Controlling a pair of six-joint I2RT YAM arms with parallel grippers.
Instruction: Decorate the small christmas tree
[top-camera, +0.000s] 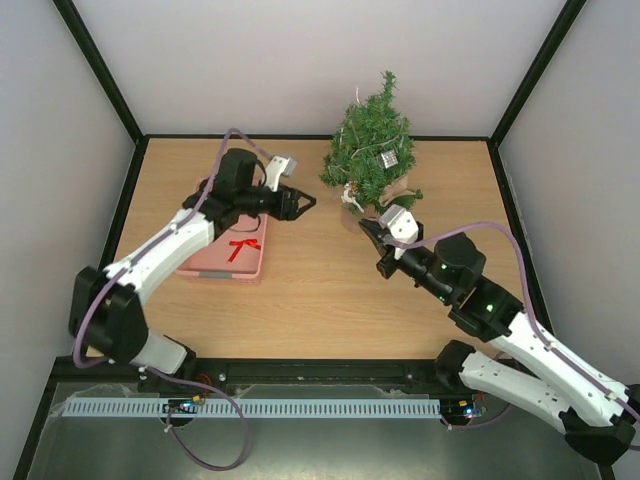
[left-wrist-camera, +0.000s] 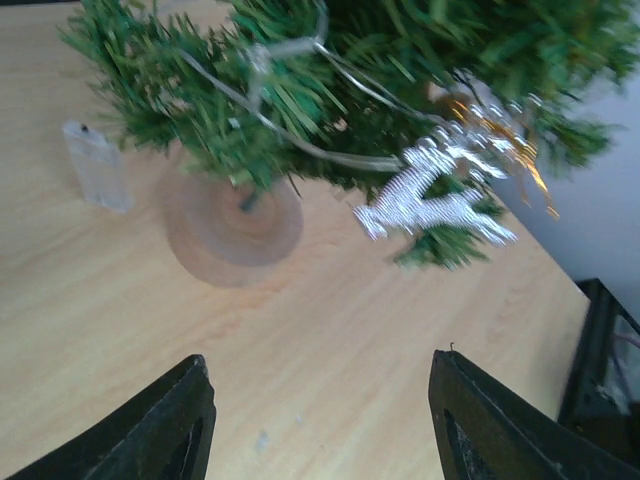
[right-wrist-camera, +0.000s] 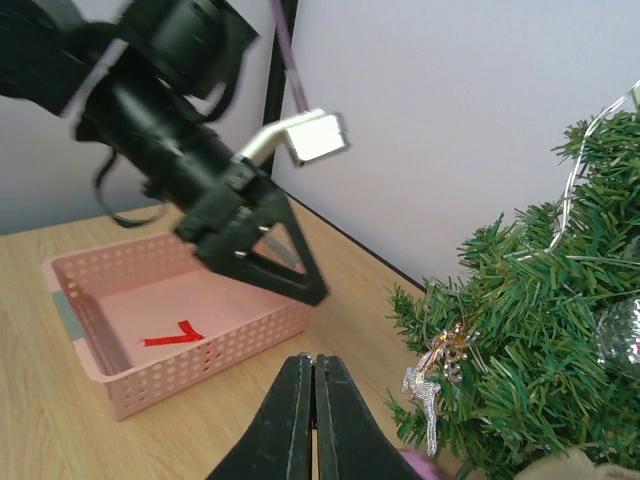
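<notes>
The small green christmas tree (top-camera: 370, 145) stands at the back, wound with a silver garland (right-wrist-camera: 567, 190). On a low branch hangs a shiny silver ornament (left-wrist-camera: 425, 200) with gold ribbon (left-wrist-camera: 525, 150). My left gripper (top-camera: 308, 204) is open left of the tree; nothing sits between its fingers. Close in front of the tree's base is my right gripper (top-camera: 370, 226), its fingers (right-wrist-camera: 285, 420) pressed together. Part of a pink-purple rounded thing (right-wrist-camera: 424, 466) shows just beside these fingers; whether a thread links it to them I cannot tell.
A pink box (top-camera: 220, 262) with a red bow (top-camera: 243, 246) lies left, partly under the left arm. A clear round object (left-wrist-camera: 235, 225) and a small clear block (left-wrist-camera: 97, 165) appear beyond the branches. The middle and front of the wooden table (top-camera: 320, 310) are clear.
</notes>
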